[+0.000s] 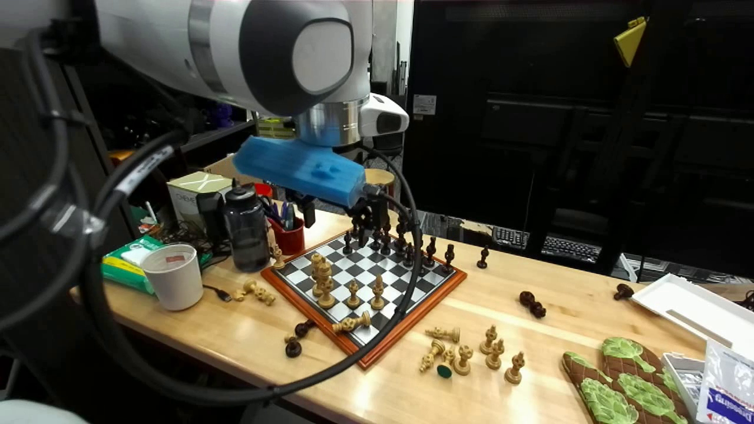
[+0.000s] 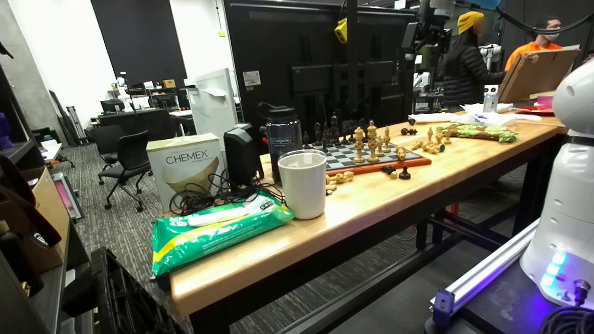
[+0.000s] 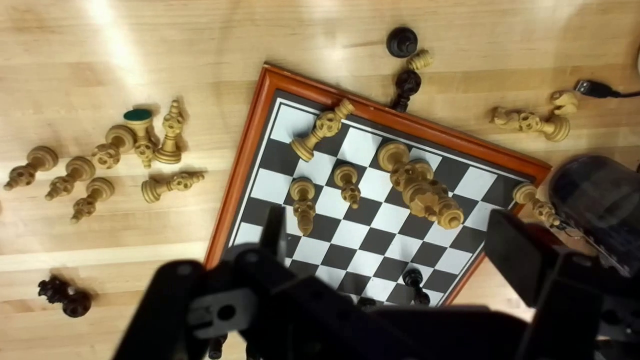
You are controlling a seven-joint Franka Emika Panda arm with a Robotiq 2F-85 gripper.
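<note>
My open gripper hangs well above the chessboard (image 1: pixel 394 338), and nothing is between its fingers. In the wrist view the left finger (image 3: pixel 274 228) and right finger (image 3: pixel 510 255) stand wide apart over the checkered squares. Several light wooden pieces stand on the near part of the board, among them a small pawn (image 3: pixel 346 183) and a tall cluster (image 3: pixel 420 192). One light piece (image 3: pixel 324 129) lies on its side by the board's corner. Dark pieces (image 1: pixel 430 251) stand on the far side, and a lone dark pawn (image 1: pixel 347 242) is farther in.
Loose light pieces (image 1: pixel 495 353) stand and lie right of the board. Fallen dark pieces (image 1: pixel 531 304) lie nearby. Along the left stand a dark bottle (image 1: pixel 247 233), a red cup (image 1: pixel 290 239) and a white cup (image 1: pixel 173 277). A patterned mitt (image 1: pixel 629 385) rests at right.
</note>
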